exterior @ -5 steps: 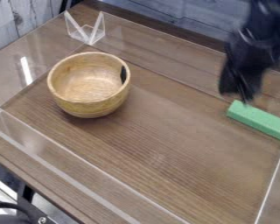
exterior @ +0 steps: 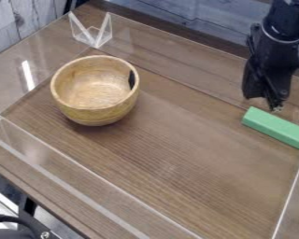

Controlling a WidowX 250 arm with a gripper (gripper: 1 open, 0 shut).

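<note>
My black gripper [exterior: 252, 82] is at the upper right, over the table just above and left of a green bar [exterior: 276, 129], with its fingers pointing down. It looks shut, with nothing seen between its fingers. A round wooden bowl [exterior: 94, 112] stands on the left part of the table.
The wooden table [exterior: 164, 177] is clear across its middle and front. A small translucent white object [exterior: 92, 34] is at the back left. A grey wall [exterior: 205, 11] runs along the back.
The gripper was blurred in motion about a second ago; it is now sharper and a little to the right. The bowl and green bar have not moved.
</note>
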